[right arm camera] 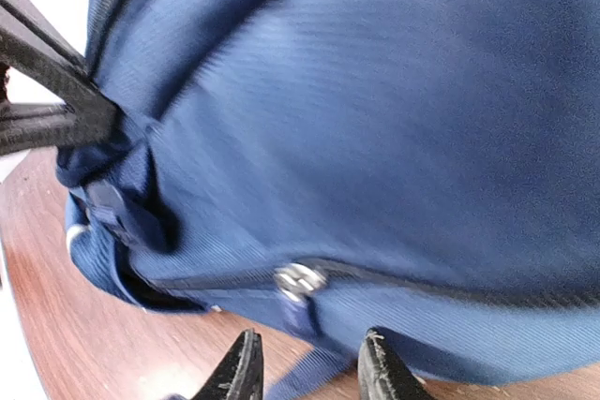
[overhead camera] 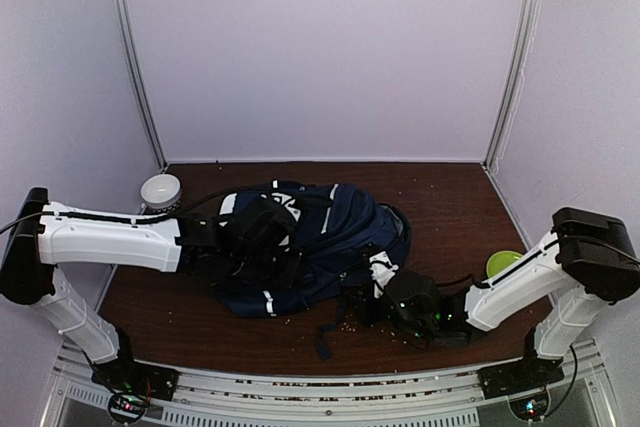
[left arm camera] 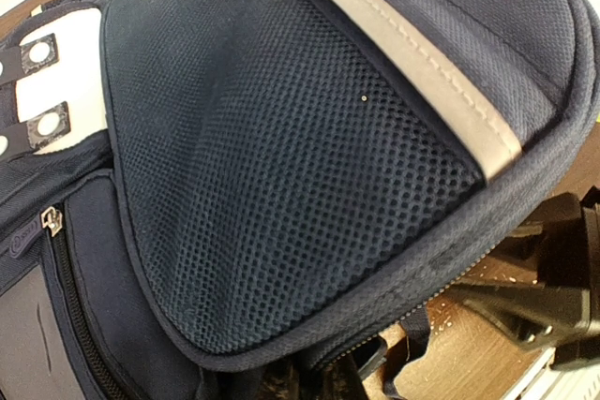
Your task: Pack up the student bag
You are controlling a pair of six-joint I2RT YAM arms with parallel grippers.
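The navy backpack (overhead camera: 345, 227) lies on its side on the dark table, with mesh pocket (left arm camera: 291, 175) and reflective strip filling the left wrist view. My left gripper (overhead camera: 300, 277) is shut on the backpack's fabric, seen at the upper left of the right wrist view; its fingertips are mostly hidden in the left wrist view. My right gripper is open at the bag's lower right edge, just by a zipper pull (right arm camera: 300, 280), with a strap (right arm camera: 309, 372) behind it.
A white bowl (overhead camera: 160, 189) stands at the back left, and a green bowl (overhead camera: 503, 261) at the right. Small crumbs lie on the table (overhead camera: 440, 187) in front of the bag. Walls enclose the back and sides.
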